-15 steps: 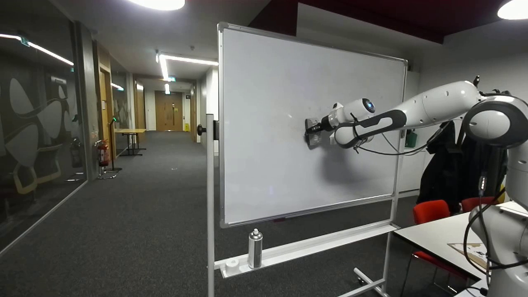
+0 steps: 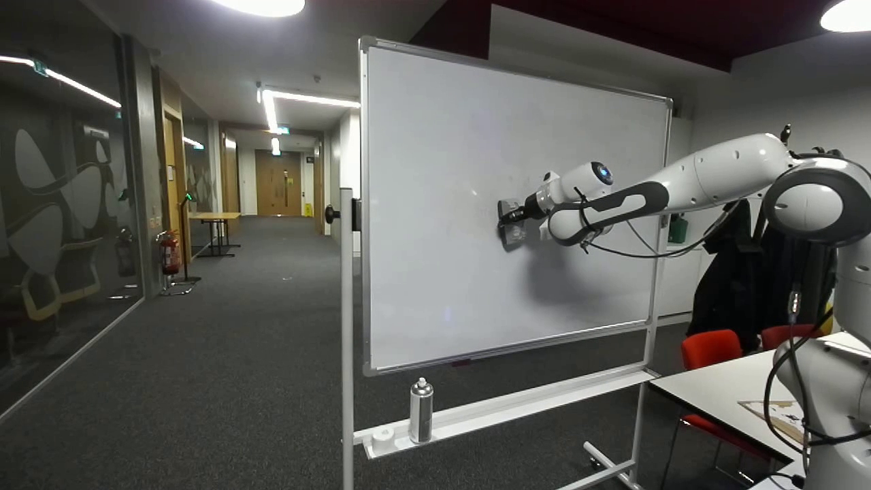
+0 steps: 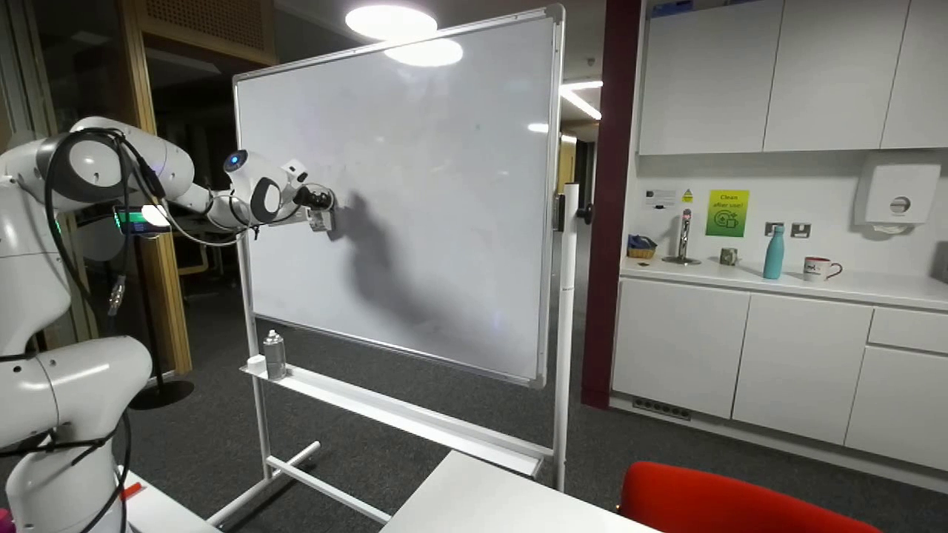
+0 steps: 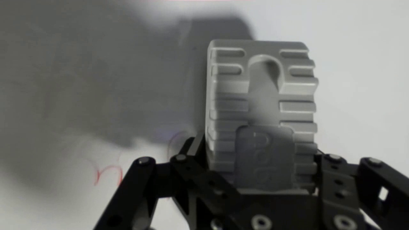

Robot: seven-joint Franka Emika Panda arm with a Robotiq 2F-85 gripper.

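A grey ribbed whiteboard eraser [image 4: 264,111] is clasped between the black fingers of my gripper, one finger on each side of it. In exterior view 1 the eraser [image 2: 512,235] is up against the whiteboard [image 2: 441,286], near the board's middle. Red marker strokes [image 4: 108,169] show on the board to the left of the eraser in the wrist view, with a fainter curve close beside my left finger. The eraser's wiping face is turned to the board and hidden.
A silver spray can [image 2: 420,411] and a small white object [image 2: 382,439] stand on the tray below the board. A white table [image 3: 515,502] and red chair [image 3: 711,497] are close by. The board around the eraser is clear of obstacles.
My gripper and the eraser have shifted slightly left and a little down along the board in exterior view 1. The spray can and the board have stayed put.
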